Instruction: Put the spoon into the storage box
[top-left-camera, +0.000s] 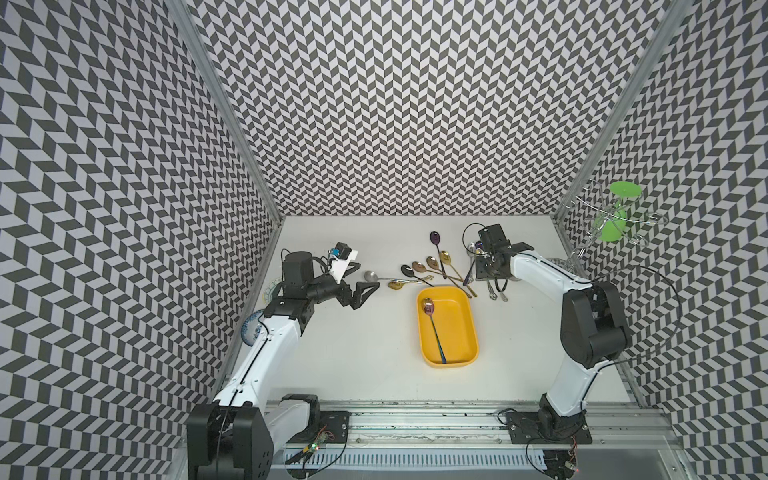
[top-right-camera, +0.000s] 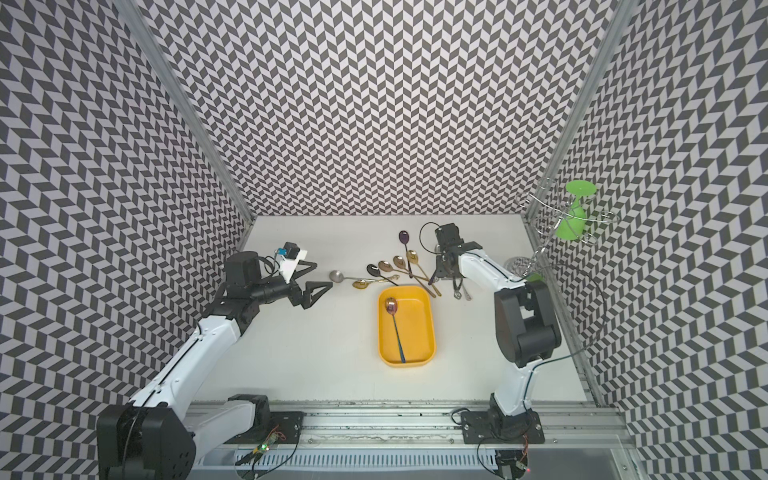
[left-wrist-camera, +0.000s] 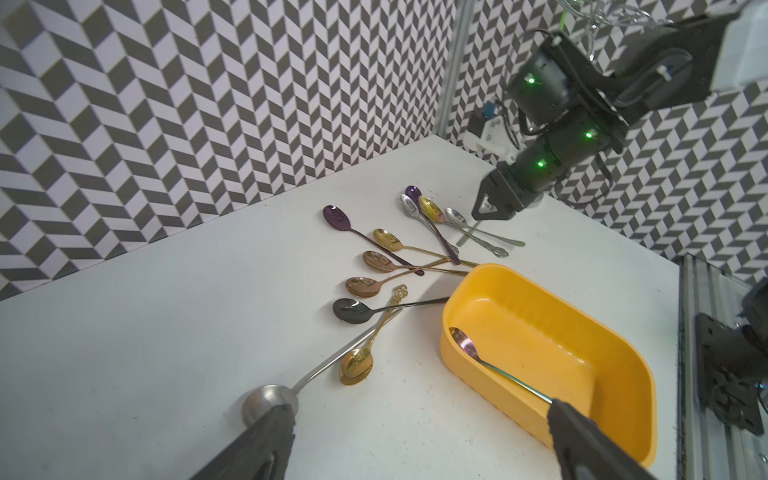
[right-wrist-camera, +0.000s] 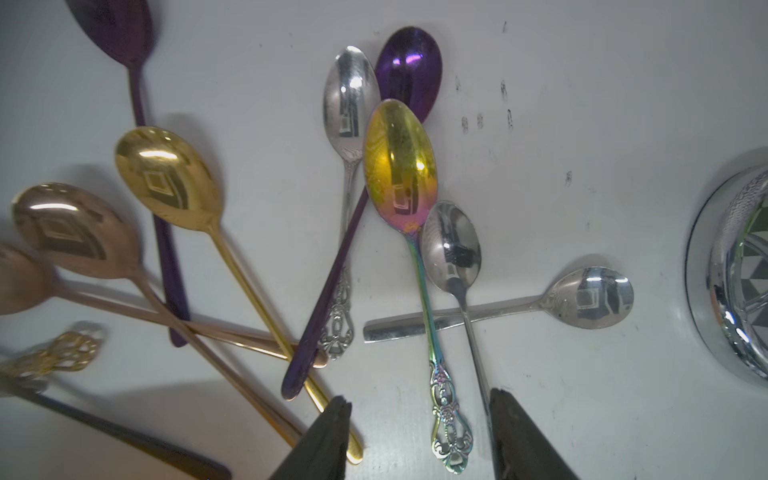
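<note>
In the yellow storage box (top-left-camera: 460, 340) lies one purple-blue spoon (top-left-camera: 433, 326). Several other spoons are spread on the table behind and beside the box. In the right wrist view, a rainbow spoon (right-wrist-camera: 401, 176) and a small silver spoon (right-wrist-camera: 451, 248) have their handles reaching towards my open right gripper, and nothing is gripped. Other spoons there include a purple spoon (right-wrist-camera: 336, 280) and a gold spoon (right-wrist-camera: 169, 180). My left gripper (top-left-camera: 369, 281) hangs open and empty near the steel ladle (left-wrist-camera: 270, 404) and a small gold spoon (left-wrist-camera: 357, 365).
At the right edge of the table stands a chrome wire rack (top-left-camera: 596, 232) with green parts. A blue-patterned plate (top-left-camera: 253, 326) is partly hidden behind the left arm. Bare table lies left of the box and in front of it.
</note>
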